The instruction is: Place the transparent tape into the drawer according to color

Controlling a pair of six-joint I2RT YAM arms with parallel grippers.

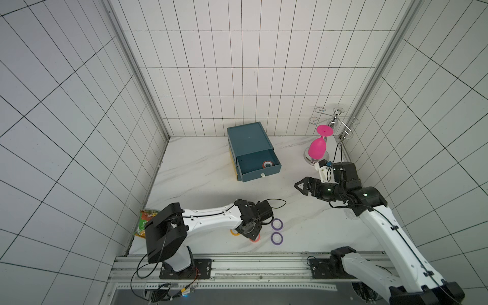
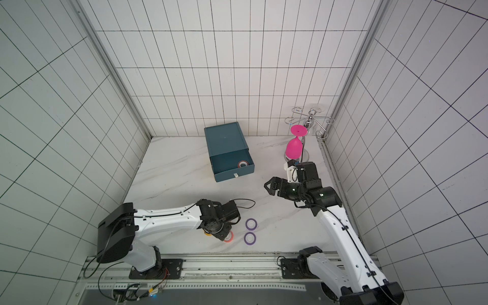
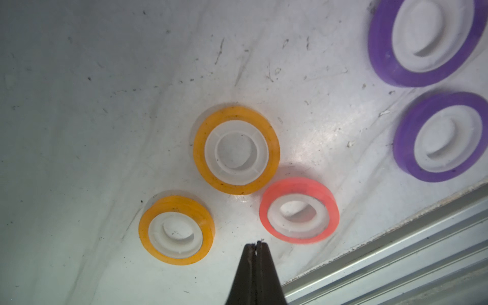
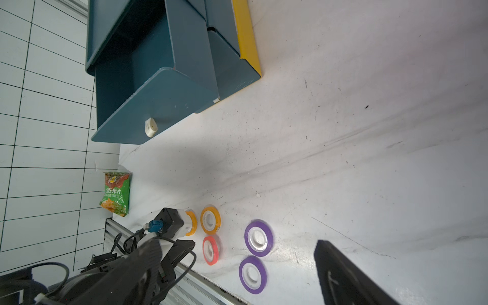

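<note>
In the left wrist view my left gripper is shut with nothing between its fingertips. The red tape roll (image 3: 299, 211) lies flat on the table just beyond and to the right of them. Two orange rolls lie near it: one orange roll (image 3: 236, 150) above, another orange roll (image 3: 177, 230) to the left. At the right are a purple roll (image 3: 427, 42) and a second purple roll (image 3: 441, 137). The blue-grey drawer (image 1: 256, 177) stands pulled out, one tape roll (image 1: 267, 164) inside. My right gripper is open, its fingers wide apart and empty above the table.
A pink goblet (image 1: 318, 145) hangs on a metal rack at the back right. In the right wrist view a green snack bag (image 4: 116, 194) lies against the wall. The metal rail (image 3: 406, 239) borders the table's front. Between drawer and rolls the table is clear.
</note>
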